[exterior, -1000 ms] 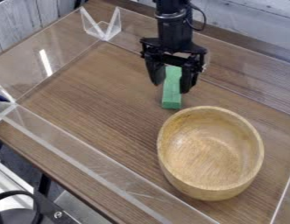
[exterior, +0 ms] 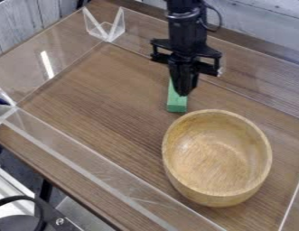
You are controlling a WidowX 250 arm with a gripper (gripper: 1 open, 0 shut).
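A small green block (exterior: 177, 101) lies on the wooden table in the upper middle. The black robot gripper (exterior: 183, 78) hangs over its back end, partly covering it; the fingertips are small and dark, and nothing clear shows between them. Just in front and to the right is a large round wooden bowl (exterior: 217, 159), empty.
A clear plastic V-shaped piece (exterior: 105, 23) stands at the back left. Dark cables or parts (exterior: 22, 217) lie at the bottom left corner. The left and middle of the table (exterior: 79, 117) are bare.
The gripper has closed its fingers low over the green block and shifted slightly right. The block appears to lie in about the same place.
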